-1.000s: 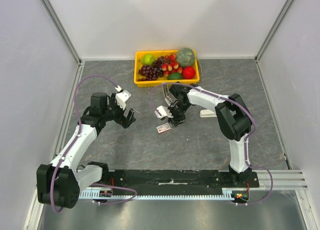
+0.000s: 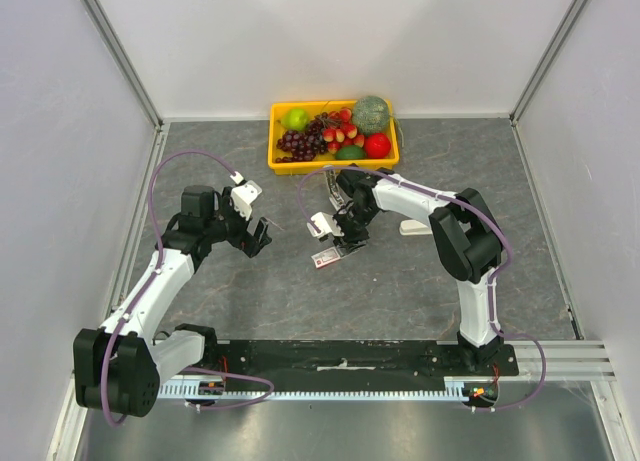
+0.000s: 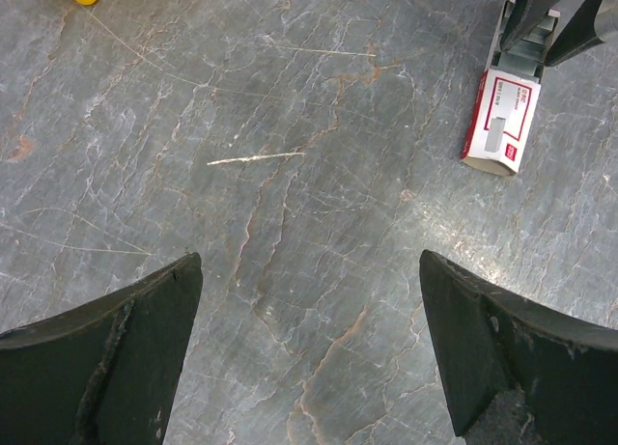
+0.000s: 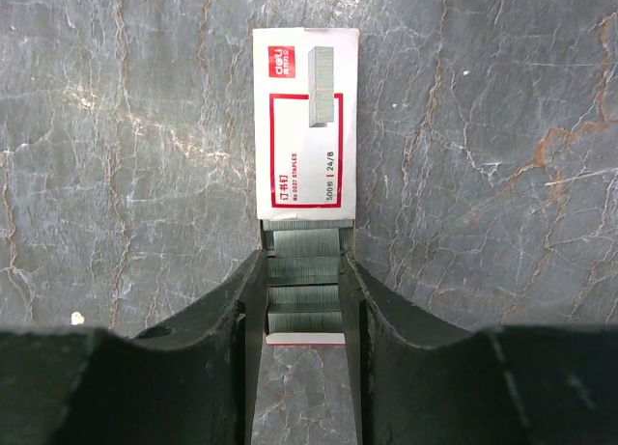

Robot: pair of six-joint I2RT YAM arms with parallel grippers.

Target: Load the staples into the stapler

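A white-and-red staple box (image 4: pixel 294 155) lies on the grey marble with its tray of silver staple strips (image 4: pixel 302 295) pulled out; a small staple strip (image 4: pixel 321 83) is pictured on the lid. My right gripper is down over the tray, fingertips apart at the strips; whether it holds one is unclear. In the left wrist view its fingers stand apart at the tray. My left gripper stands open and empty, left of the box (image 2: pixel 328 256). A silvery long object (image 2: pixel 333 187), probably the stapler, is partly hidden behind the right arm.
A yellow basket of fruit (image 2: pixel 276 153) stands at the back middle. A white object (image 2: pixel 415 228) lies right of centre under the right arm's edge. The table's left and front middle are mostly clear.
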